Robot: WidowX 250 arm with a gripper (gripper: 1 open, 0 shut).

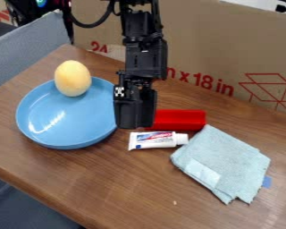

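My black gripper (135,114) hangs over the table just right of the blue plate (50,121), in front of the red block (178,120) and above a white toothpaste tube (157,139). Its fingertips point down and nothing shows held; the fingers themselves are hard to make out. A pale yellow egg-shaped object (72,79) rests at the back of the plate. A folded light blue cloth (217,161) lies to the right.
A cardboard box (229,63) stands along the back. A grey padded surface (21,49) is at the left. The front of the wooden table (133,192) is clear.
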